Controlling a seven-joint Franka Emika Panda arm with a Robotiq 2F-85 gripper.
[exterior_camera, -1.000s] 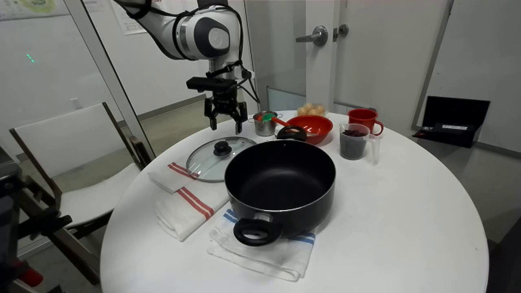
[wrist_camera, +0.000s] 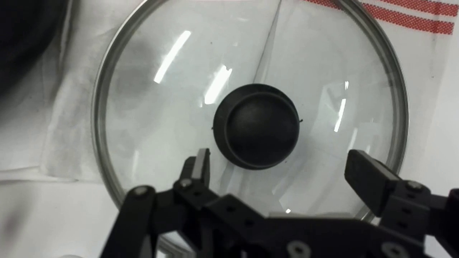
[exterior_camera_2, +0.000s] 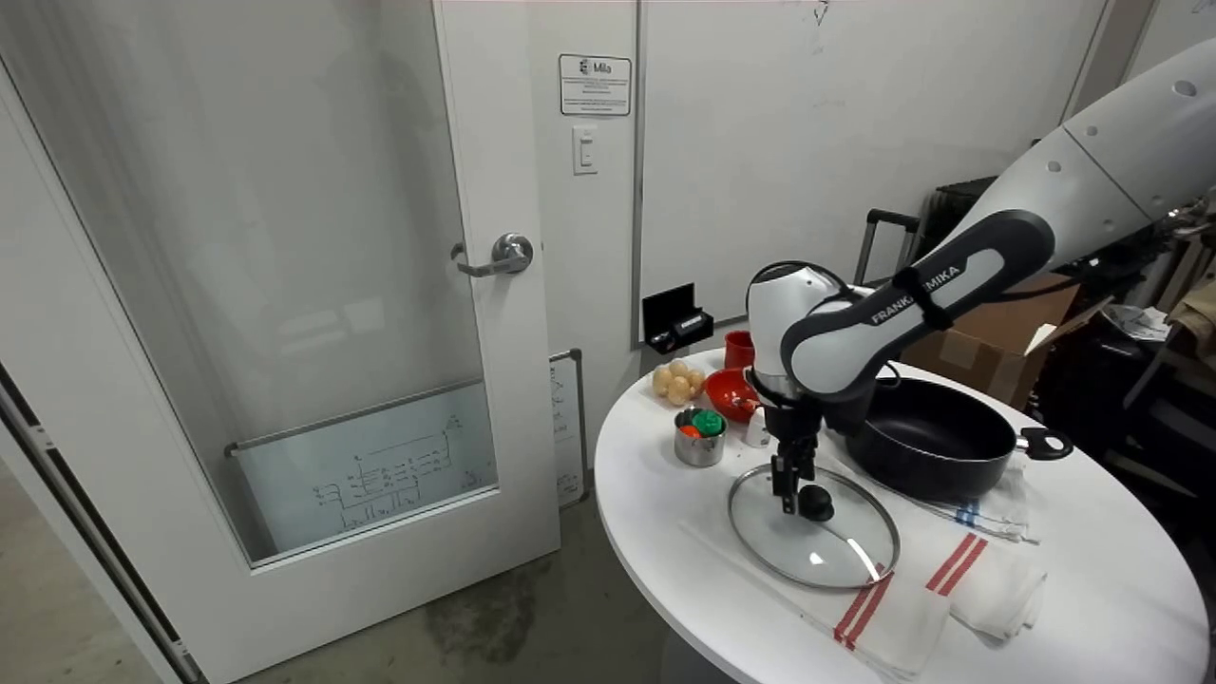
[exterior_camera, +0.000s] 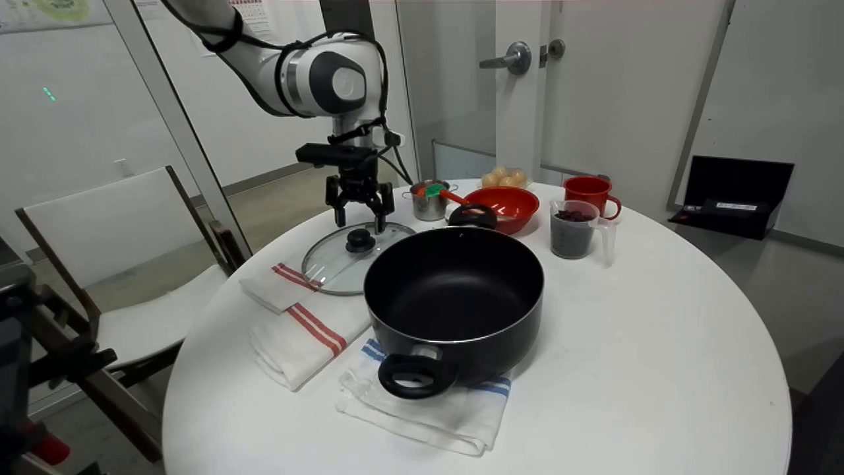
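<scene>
A round glass lid (exterior_camera: pixel 332 257) with a metal rim lies on the table, partly over a red-striped towel (exterior_camera: pixel 316 328). Its black knob (wrist_camera: pixel 262 129) stands up near the middle of the wrist view. My gripper is open above the lid, its fingers wide apart with nothing between them. In that view the knob lies just beyond the line of the fingertips, apart from both. Beside the lid a black pot (exterior_camera: pixel 455 293) stands uncovered and empty on a blue-striped towel (exterior_camera: pixel 427 419).
Behind the pot are a small metal pot (exterior_camera: pixel 429 204), a red bowl (exterior_camera: pixel 518 207), a measuring cup (exterior_camera: pixel 572 235) with dark contents and a red mug (exterior_camera: pixel 587 190). Several round tan items (exterior_camera_2: pixel 678 383) sit at the table's edge. The table's right side is bare.
My gripper has come lower and slightly to the left in exterior view 1, closer to the lid. It has stayed open. The lid and the pot have not moved.
</scene>
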